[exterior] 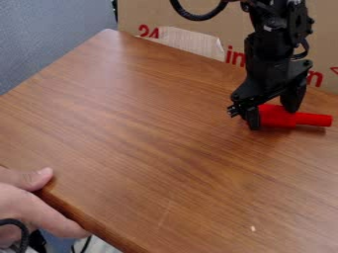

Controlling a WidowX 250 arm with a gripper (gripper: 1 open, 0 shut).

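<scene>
The black gripper point(258, 111) hangs low over the right side of the wooden table, its fingertips at the left end of a red cylindrical object point(301, 119). The object lies horizontally, extending right from beneath the gripper. Whether the fingers are closed on it cannot be told, as the gripper hides that end.
A human hand point(30, 198) rests at the table's lower-left edge. A cardboard box point(185, 22) with red print stands behind the table point(138, 138). The left and middle of the tabletop are clear.
</scene>
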